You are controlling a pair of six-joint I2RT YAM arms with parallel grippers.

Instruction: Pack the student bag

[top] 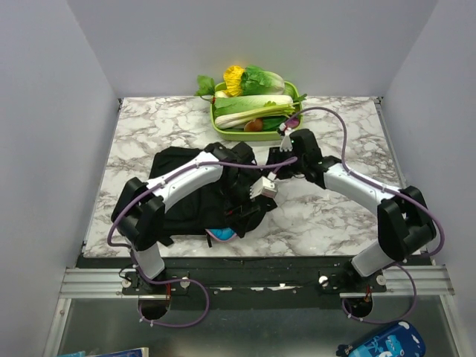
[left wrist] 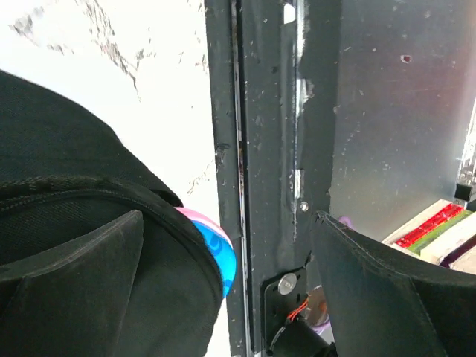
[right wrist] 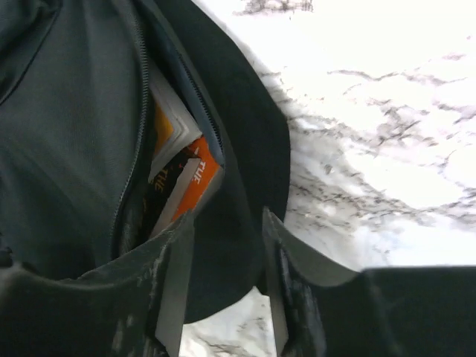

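Observation:
The black bag (top: 178, 208) lies on the marble table; in the right wrist view orange and white books (right wrist: 195, 178) show inside its unzipped opening. A blue item with pink edge (left wrist: 216, 249) shows at the bag's front in the left wrist view. My left gripper is open above the bag's front edge, nothing seen between its fingers. My right gripper stands part open over the bag's right side, with bag fabric visible beyond the gap between its fingers.
A green basket of vegetables (top: 217, 126) stands at the back. The table's right side (top: 349, 126) is clear. A blue case (top: 390, 342) lies below the front edge at right, and books (top: 104, 352) at bottom left.

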